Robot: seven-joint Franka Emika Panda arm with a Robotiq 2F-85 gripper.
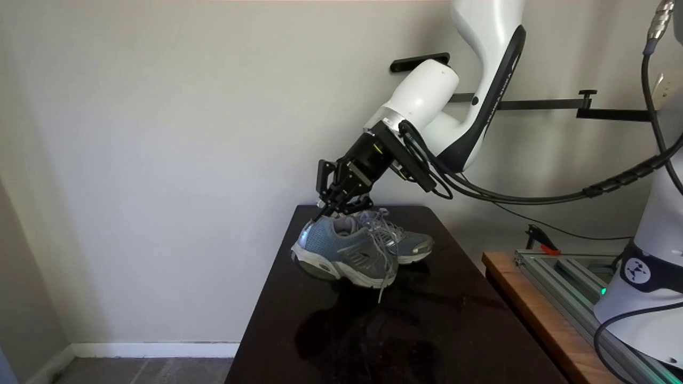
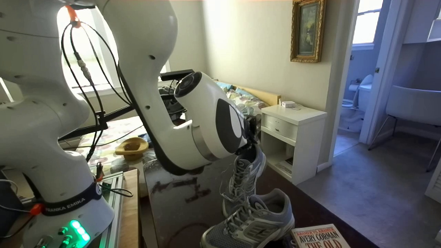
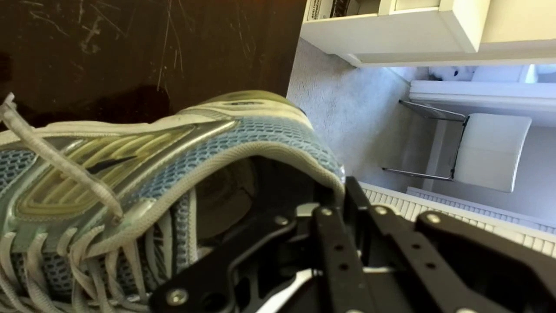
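Note:
In exterior view 1 a blue-grey running shoe [image 1: 339, 246] with trailing laces hangs near the table's far end, and my gripper [image 1: 324, 212] is at its heel. The wrist view shows the gripper shut on the back collar of this shoe [image 3: 219, 138], with the dark shoe opening facing the camera. A second, matching shoe [image 1: 410, 243] sits just behind it, partly hidden. From exterior view 2, the gripped shoe [image 2: 246, 175] hangs heel-up from the arm, beside the other shoe [image 2: 262, 221]. Whether its toe touches the table cannot be told.
The dark table [image 1: 410, 333] is bare in front of the shoes. A book [image 2: 320, 237] lies at the table's edge by the second shoe. Past the edge stands a white nightstand [image 2: 293, 124]. The wall [image 1: 192, 160] closes off the back.

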